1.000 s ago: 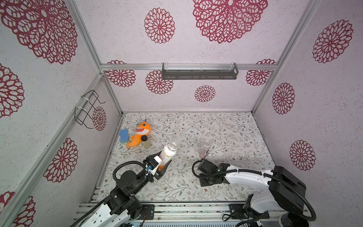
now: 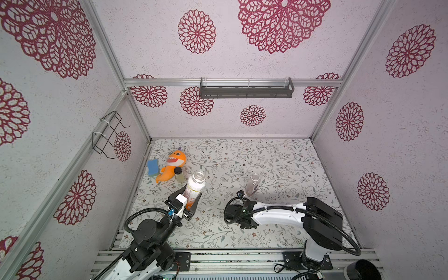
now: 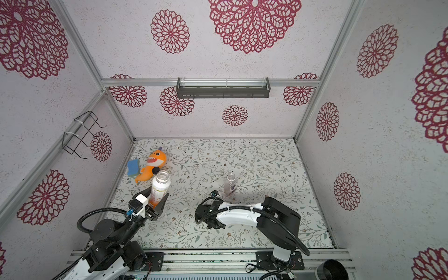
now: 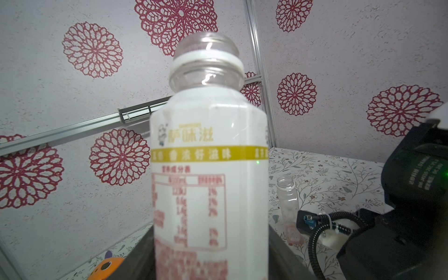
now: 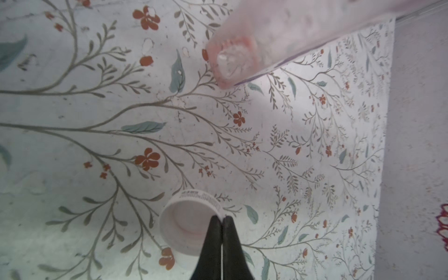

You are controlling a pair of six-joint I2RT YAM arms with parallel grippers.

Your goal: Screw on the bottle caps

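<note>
A white-labelled bottle (image 2: pixel 194 185) with an open, uncapped neck (image 4: pixel 206 65) is gripped round its body by my left gripper (image 2: pixel 190 197), leaning slightly. A white cap (image 5: pixel 191 221) is held by its rim in my right gripper's tips, its hollow side facing the right wrist camera. The tips of my right gripper, pressed together, overlap the cap's right rim in that view. A clear uncapped bottle (image 2: pixel 252 184) stands just behind the right gripper. From above, the right arm hides the cap and its own fingertips.
A dark-capped jar (image 2: pixel 179 174), an orange shark toy (image 2: pixel 173 163) and a blue sponge (image 2: pixel 153 167) sit at the left back. The table (image 2: pixel 275 156) is free at the back and right.
My left gripper has moved left with the labelled bottle. The right arm has shifted left, away from the clear bottle, which now shows more.
</note>
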